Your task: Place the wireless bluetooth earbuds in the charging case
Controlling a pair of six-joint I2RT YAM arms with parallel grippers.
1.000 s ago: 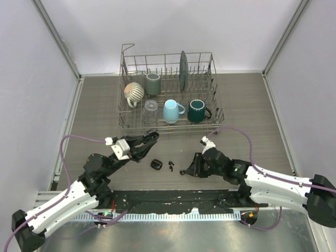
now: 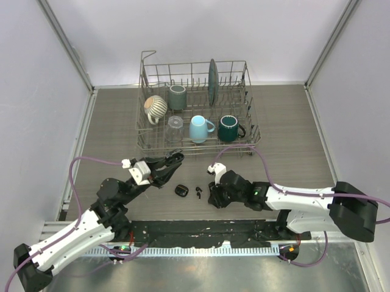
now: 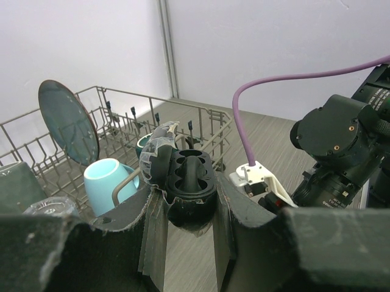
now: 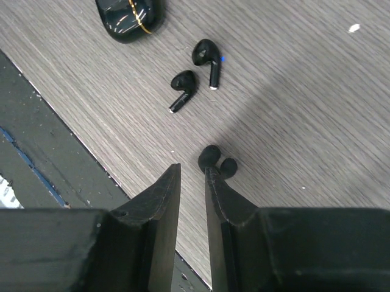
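Note:
My left gripper is shut on a black block (image 3: 194, 173) with several round recesses and clear plastic at its side, held in the air in front of the dish rack. Two black stemmed earbuds (image 4: 206, 58) lie apart on the table, beside a glossy black case (image 4: 129, 17) with a gold line. In the right wrist view, my right gripper points down, its fingers narrowly open and nothing seen between them. Beyond its right fingertip lie two small dark lumps (image 4: 209, 156), partly hidden by that finger; I cannot tell whether they are one piece.
The wire dish rack (image 2: 198, 149) stands behind with mugs, a glass and a plate. A blue mug (image 2: 198, 129) is near its front edge. Purple cables run along both arms. Bare table (image 2: 286, 158) lies to the right of the rack.
My right arm has moved left, and its gripper now covers the small dark lumps in the top view. The left arm and the black block have stayed put.

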